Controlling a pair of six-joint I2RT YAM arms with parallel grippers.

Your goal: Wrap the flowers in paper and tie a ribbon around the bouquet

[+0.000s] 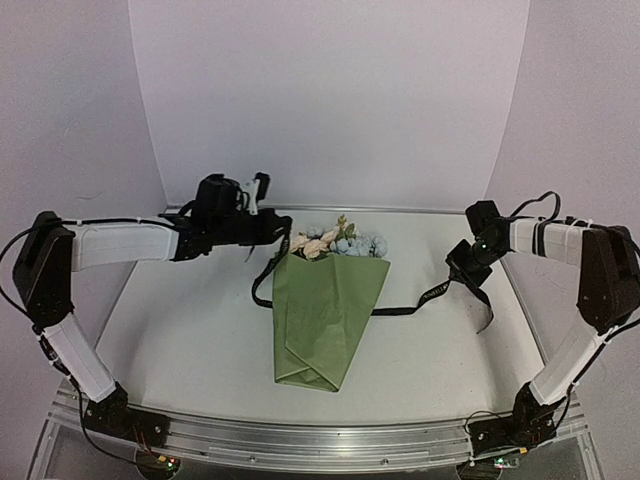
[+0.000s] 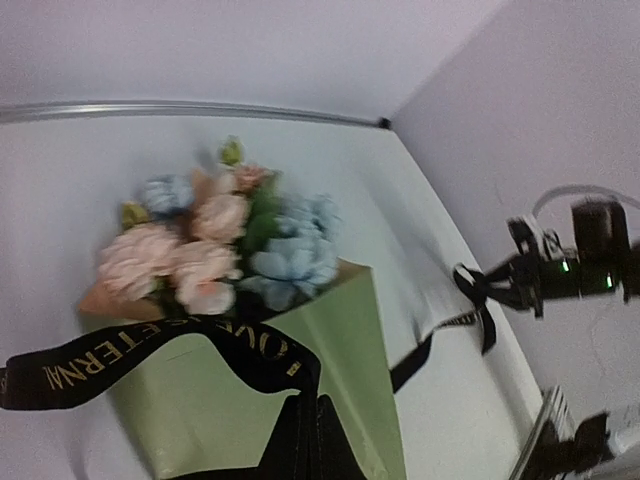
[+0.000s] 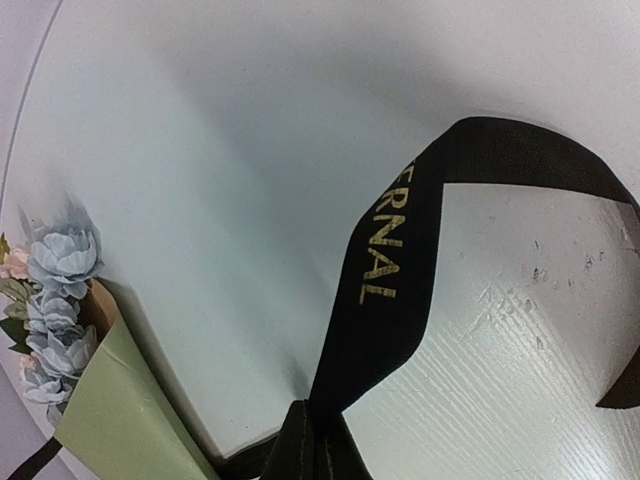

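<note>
The bouquet in green wrapping paper [image 1: 325,325] lies mid-table, its pink and blue flowers [image 1: 335,240] towards the back. A black ribbon [image 1: 400,310] with gold lettering passes beneath it and comes out on both sides. Above the left edge of the flowers, my left gripper [image 1: 287,222] is shut on the ribbon's left length; in the left wrist view the ribbon [image 2: 265,360] rises from the fingertips and loops to the left. Over on the right, my right gripper [image 1: 453,268] pinches the other length, whose loose end [image 3: 535,155] curls away in the right wrist view.
White table [image 1: 190,340] stays clear on both sides of the bouquet and in front of it. Walls stand at the back and sides, and a metal rail [image 1: 330,440] runs along the front edge.
</note>
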